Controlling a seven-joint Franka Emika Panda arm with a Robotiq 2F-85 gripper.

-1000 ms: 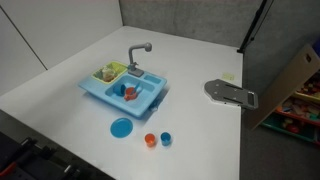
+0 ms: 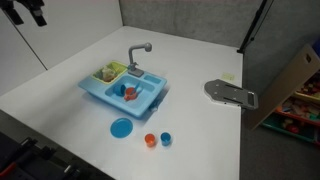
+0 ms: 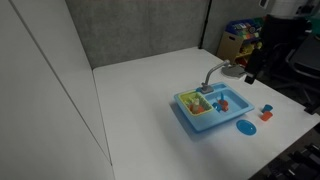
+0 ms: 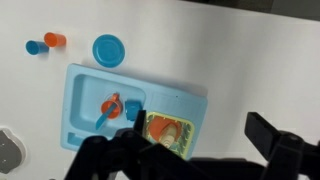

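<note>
A blue toy sink (image 2: pixel 127 96) with a grey faucet (image 2: pixel 137 52) stands on the white table. Inside its basin lie an orange-red item (image 4: pixel 112 106) and small blue pieces. A yellow-green tray (image 2: pixel 107 76) with food-like pieces sits at the sink's left end. In front of the sink lies a blue plate (image 2: pixel 121 128); an orange cup (image 2: pixel 150 140) and a blue cup (image 2: pixel 166 139) stand to its right. High above the table, my gripper (image 2: pixel 28 22) is open, its two fingers far apart with nothing between them. In the wrist view, my gripper partly covers the sink's near edge.
A grey flat metal-looking piece (image 2: pixel 230 94) lies at the right of the table. Beyond the right edge stand shelves (image 2: pixel 300 110) with colourful things. The table's left part and back are clear.
My gripper has come into exterior view 1 at the upper left, where it was out of sight before. The objects on the table have not moved.
</note>
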